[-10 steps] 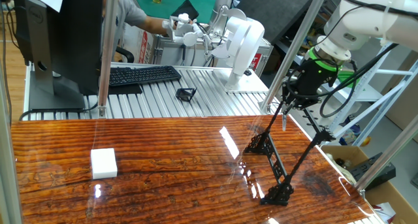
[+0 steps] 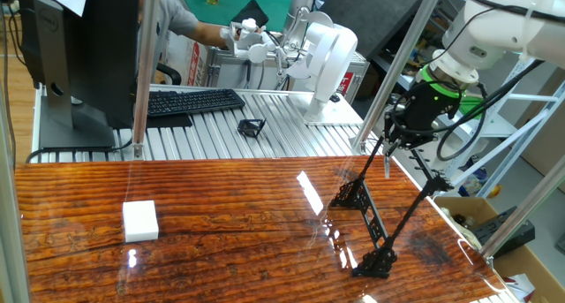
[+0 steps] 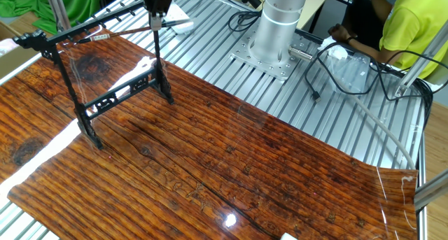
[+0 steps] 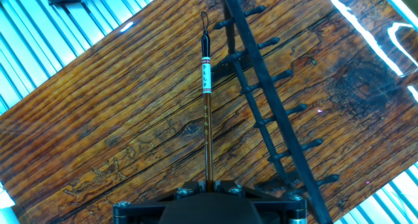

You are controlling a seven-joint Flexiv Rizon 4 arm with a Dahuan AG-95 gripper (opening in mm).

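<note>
A calligraphy brush with a brown handle [image 4: 208, 132], a white label and a black end with a hanging loop runs up the middle of the wrist view. My gripper is shut on its handle. Exterior view 2 shows the brush [image 3: 105, 36] held roughly level beside the top of a black brush rack [image 3: 68, 82], with the gripper [image 3: 157, 22] around its shaft. The rack has several pegs along its top bar [image 4: 266, 87]; in the wrist view this bar slants just right of the brush. Whether the loop touches a peg cannot be told; they look apart.
A white block [image 2: 140, 221] sits on the left of the glossy wooden table [image 2: 221, 193]. Beyond the table's edge lie a keyboard [image 2: 196, 101] and a small black object [image 2: 251, 126]. The table between block and rack is clear.
In exterior view 1 the gripper and the brush have shifted very slightly to the right. The rack and the white block stay where they were.
</note>
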